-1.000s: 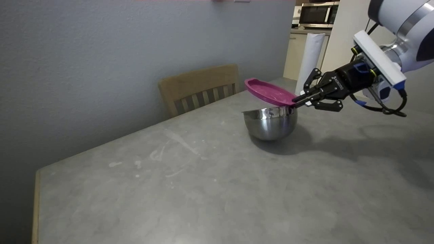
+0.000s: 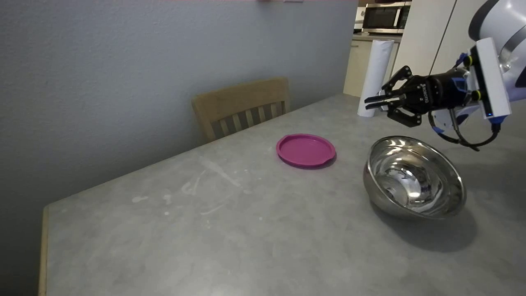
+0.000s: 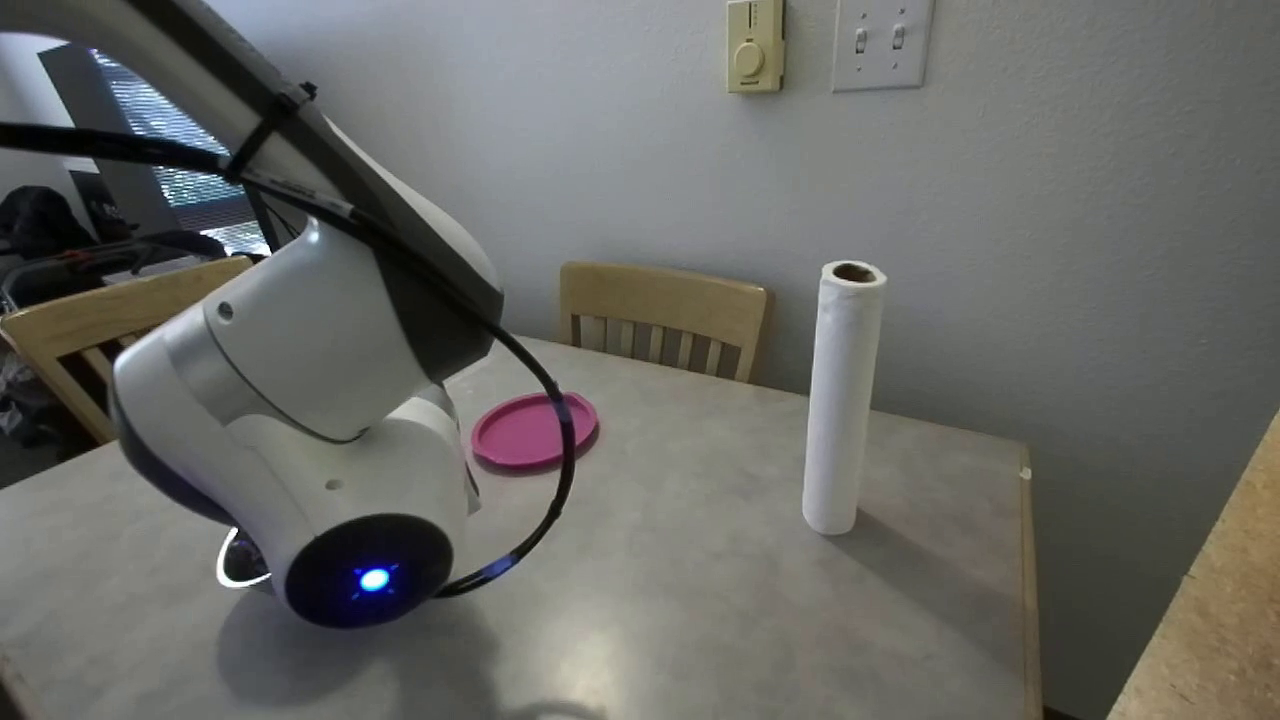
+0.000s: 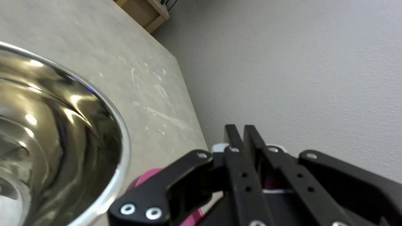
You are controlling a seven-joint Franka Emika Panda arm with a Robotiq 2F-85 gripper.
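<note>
My gripper (image 2: 365, 103) hangs above the table at the right, fingers nearly together with a thin gap and nothing visible between them. In the wrist view, the fingertips (image 4: 232, 130) stand side by side against the wall. The steel bowl (image 2: 411, 172) is below and in front of the gripper, apart from it, tilted with its opening toward exterior view 1. Whether its base fully rests on the table is unclear. Its rim (image 4: 122, 150) fills the wrist view's left side. A pink plate (image 2: 305, 150) is on the table, left of the bowl; the gripper partly hides it in the wrist view.
A white paper roll (image 3: 843, 396) stands upright toward the table's end, behind the gripper in exterior view 1. A wooden chair (image 2: 246, 103) is at the wall side. The table (image 2: 207, 237) is clear at left and front.
The bowl has moved right and nearer exterior view 1, and tipped. The plate, held tilted at the fingers above the bowl before, is now on the table. My gripper has risen, levelled and lost the plate.
</note>
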